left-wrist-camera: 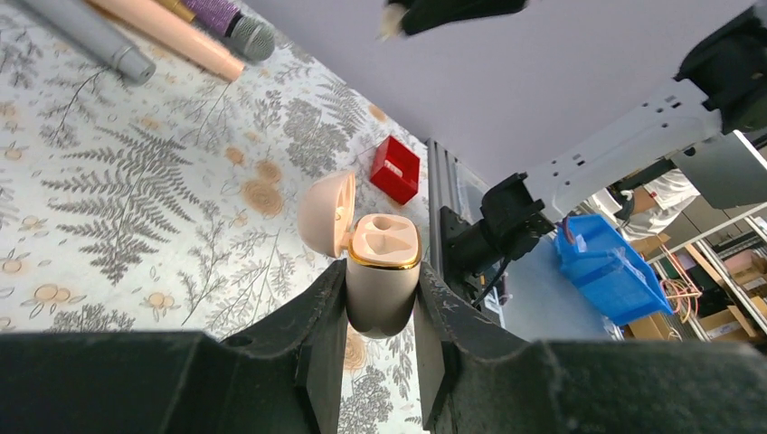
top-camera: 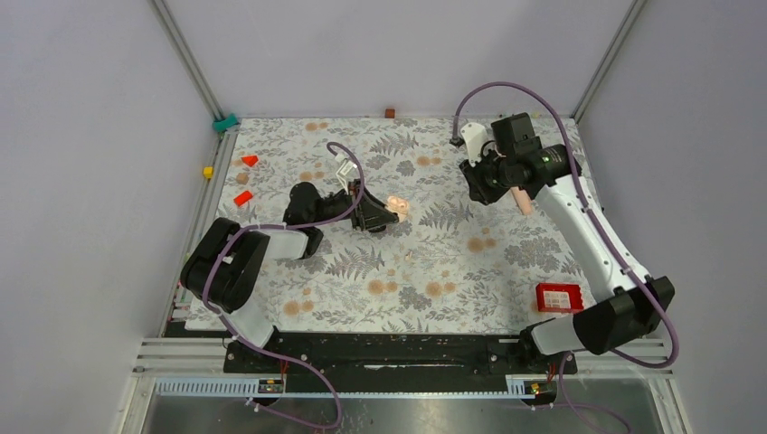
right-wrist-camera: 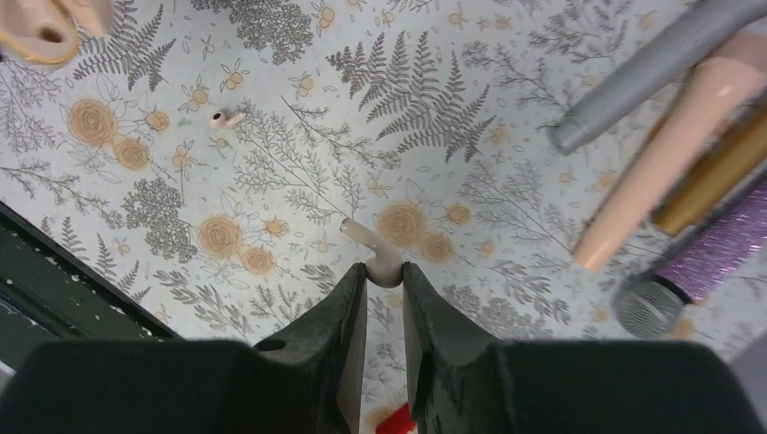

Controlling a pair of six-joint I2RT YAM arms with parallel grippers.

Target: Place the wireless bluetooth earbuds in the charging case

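The open charging case (left-wrist-camera: 382, 289) is held upright in my left gripper, lid raised, earbud slots on top; in the top view it is near the middle (top-camera: 398, 206). My right gripper is shut on a pale pink earbud (right-wrist-camera: 382, 258) by its rounded end, stem pointing up-left, raised above the table to the right of the case. A second earbud (right-wrist-camera: 223, 119) lies loose on the cloth between the arms, nearer the front (top-camera: 408, 256).
Grey (right-wrist-camera: 642, 77), pink (right-wrist-camera: 651, 163), gold and purple microphone-like sticks lie at the back right. A red box (top-camera: 559, 297) is at the front right; small red blocks (top-camera: 243, 197) lie at the left. The centre cloth is largely clear.
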